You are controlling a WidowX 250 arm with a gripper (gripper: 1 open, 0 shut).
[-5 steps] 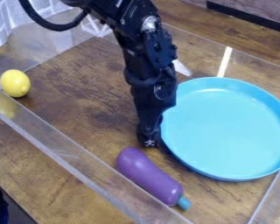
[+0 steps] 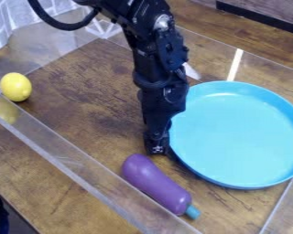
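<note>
The black arm reaches down from the top centre, its gripper (image 2: 157,144) low beside the left rim of a large blue plate (image 2: 234,128). The fingertips are dark and partly lost against the arm and the plate's edge, and I see no object between them. A purple toy vegetable (image 2: 154,183) with a pale blue tip lies in front of the gripper, apart from it.
A yellow lemon-like toy (image 2: 16,86) is at the far left, near a clear plastic edge (image 2: 66,155) running diagonally to the front. Bare wooden tabletop is open left of the gripper. Something white lies behind the arm.
The arm has shifted very slightly near the plate's left edge; the plate and toys have stayed where they were.
</note>
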